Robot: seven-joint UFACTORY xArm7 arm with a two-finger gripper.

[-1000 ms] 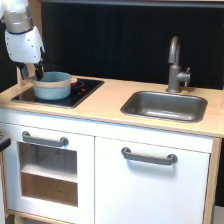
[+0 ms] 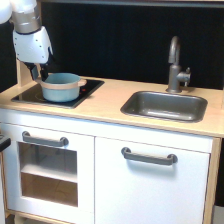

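A blue-grey pot (image 2: 61, 92) sits on the black cooktop (image 2: 92, 87) at the left of the toy kitchen counter. My gripper (image 2: 39, 73) comes down from the upper left and is at the pot's left rim, close to or touching it. Its fingers are small and dark here, so whether they are open, or shut on the rim or a handle, does not show.
The steel sink (image 2: 165, 104) is empty, with a dark faucet (image 2: 177, 68) behind it. Bare wooden counter (image 2: 112, 97) lies between cooktop and sink. Below are a windowed oven door (image 2: 48, 161) and a white cabinet door (image 2: 150, 185).
The pot has shifted to the right and slightly toward the front on the cooktop. My gripper has moved the same way, staying at its left side.
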